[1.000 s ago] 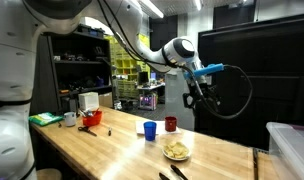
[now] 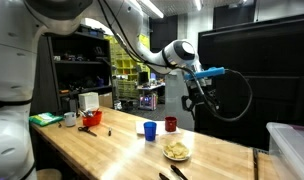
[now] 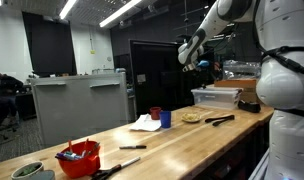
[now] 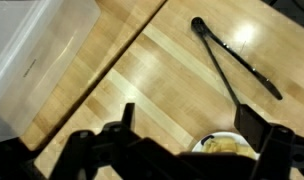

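Observation:
My gripper is open high above the table, its dark fingers well apart and nothing between them. In exterior view 1 the gripper (image 2: 200,103) hangs beyond the plate and clear of the tabletop. Below it lies a white plate (image 2: 167,156) bearing pale yellow food (image 2: 177,150); in the wrist view the plate is partly covered by the gripper, with the food (image 4: 228,146) showing at the bottom. Two long black utensil pieces (image 4: 254,71) lie on the wood beside the plate, close together at one end; whether they are joined I cannot tell.
A blue cup (image 2: 150,131) and a red mug (image 2: 171,124) stand behind the plate. The red basket (image 3: 78,160) holds items at the far end. A translucent bin (image 4: 37,60) borders the table. Bare wood lies between bin and utensils.

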